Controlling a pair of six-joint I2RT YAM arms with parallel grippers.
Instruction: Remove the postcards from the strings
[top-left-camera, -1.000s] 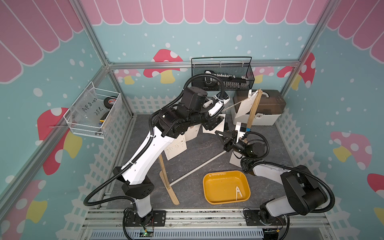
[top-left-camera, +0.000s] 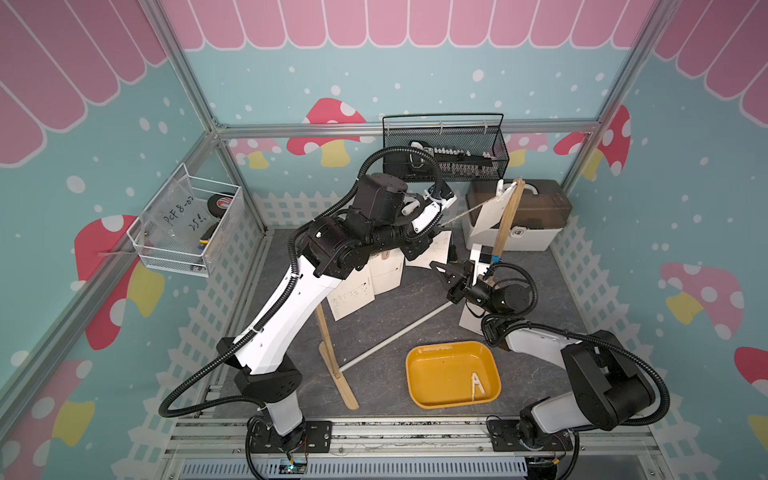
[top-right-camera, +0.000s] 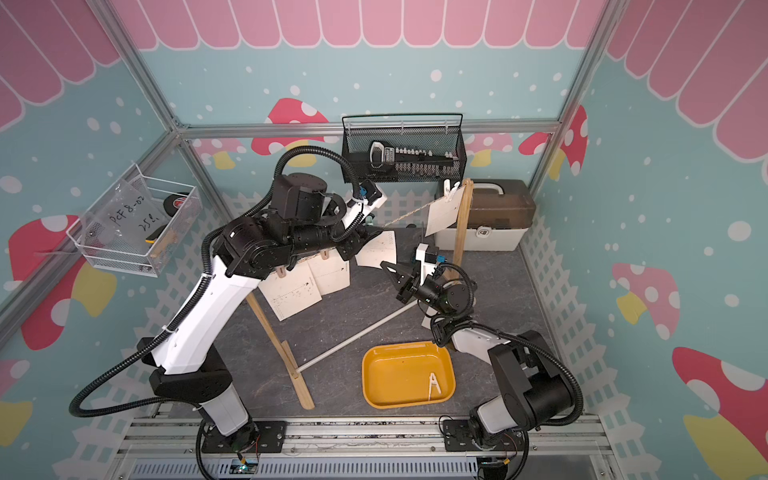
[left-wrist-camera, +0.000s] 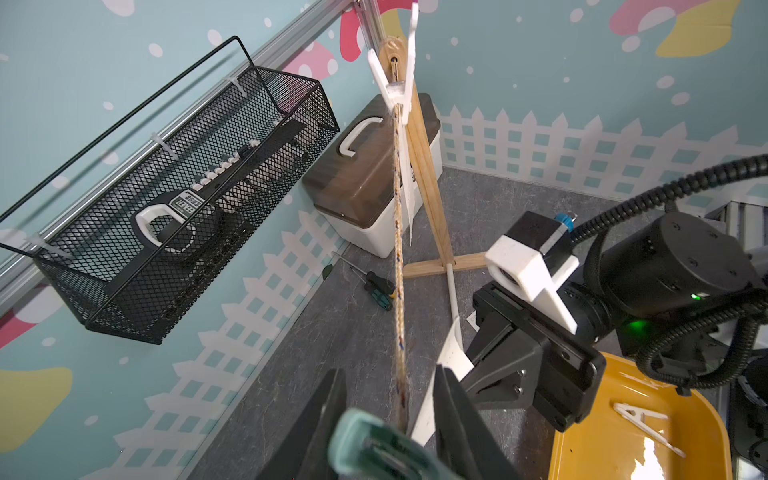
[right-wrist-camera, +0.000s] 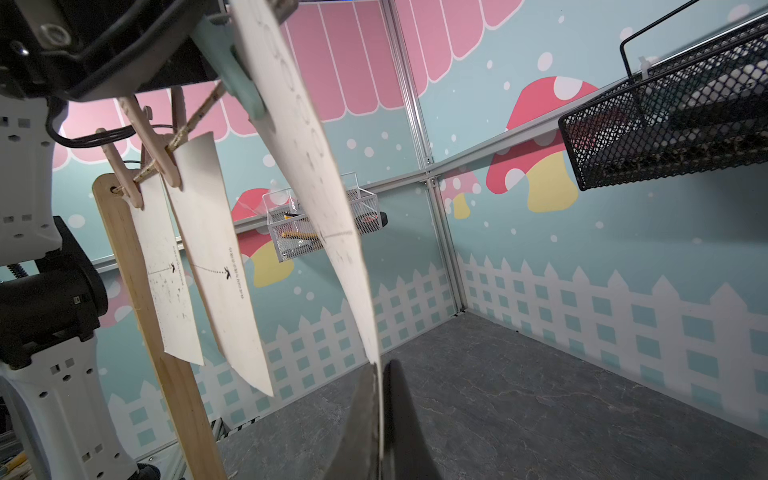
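Note:
Postcards hang by clothespins on a string between two wooden posts. My left gripper is at a green clothespin on the string, its fingers part open around it; the grip is unclear. My right gripper is shut on the bottom edge of the postcard below that clothespin. Two other postcards hang toward the left post, and another postcard hangs at the right post.
An orange tray with a white clothespin sits at the front. A black mesh basket is on the back rail; a toolbox stands back right.
My left arm has shifted slightly left, with its gripper still at the string. The right arm looks unchanged.

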